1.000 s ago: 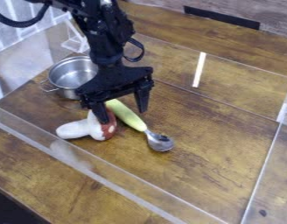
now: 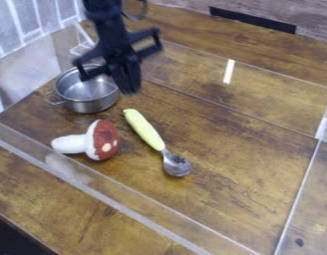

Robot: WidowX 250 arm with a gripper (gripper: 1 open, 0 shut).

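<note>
A red-capped mushroom toy (image 2: 89, 140) with a white stem lies on the left part of the table. To its right lies a spoon with a long pale-yellow handle (image 2: 145, 129) and a metal bowl end (image 2: 175, 163). A steel pot (image 2: 84, 92) stands behind the mushroom. My gripper (image 2: 119, 70) is raised near the pot at the top of the view, heavily blurred, so its fingers and anything between them are unclear.
The wooden table (image 2: 246, 169) is clear to the right and at the front. Clear panels or edges border the workspace on the left and right.
My gripper has moved up and back from over the mushroom, uncovering it and the spoon handle. The mushroom lies on the table.
</note>
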